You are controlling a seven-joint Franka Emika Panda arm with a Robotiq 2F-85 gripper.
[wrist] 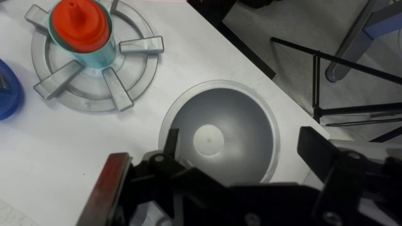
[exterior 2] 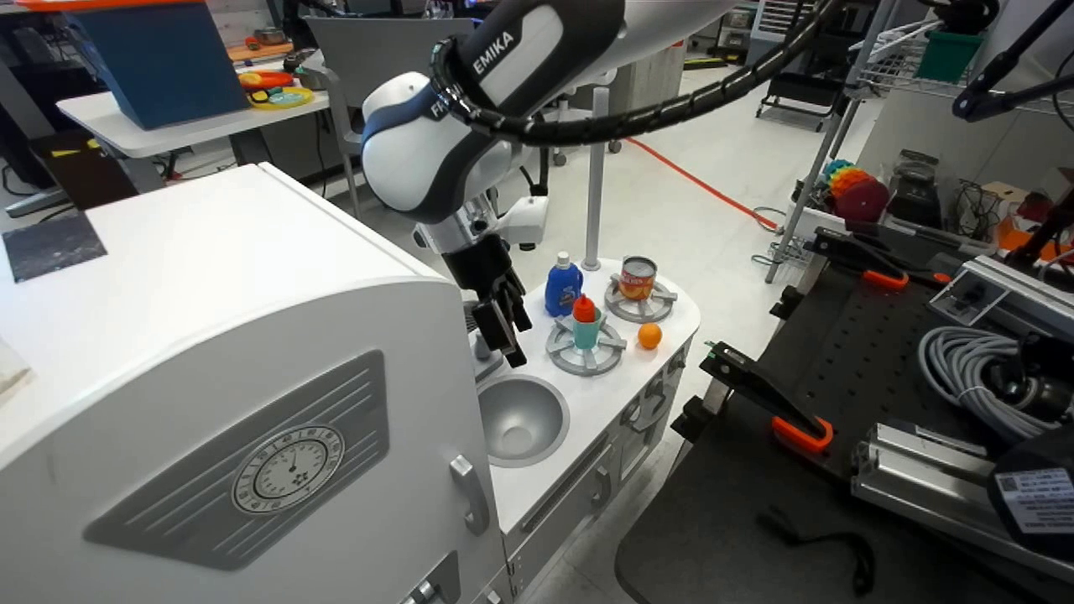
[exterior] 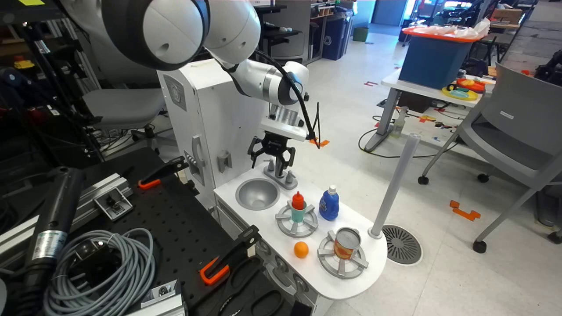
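My gripper (exterior: pixel 271 164) is open above the faucet end of the toy kitchen counter, with nothing between its fingers. In the wrist view its two dark fingers stand wide apart, and the grey sink bowl (wrist: pixel 222 131) shows empty below. A red-capped bottle (wrist: pixel 81 24) stands upright inside a teal cup (wrist: pixel 100 56) on the nearer burner (exterior: pixel 296 229). Beside that burner is a blue bottle (exterior: pixel 329 204) with a white cap. An open can (exterior: pixel 347 243) rests on the other burner (exterior: pixel 342 268). The orange ball (exterior: pixel 300 249) lies on the counter near its front edge.
A tall white toy fridge (exterior 2: pixel 423 423) borders the sink side. The grey faucet (exterior: pixel 280 169) rises behind the sink, close to my gripper. A grey post (exterior: pixel 395 184) stands at the counter's far end. Bare counter lies between sink and burners.
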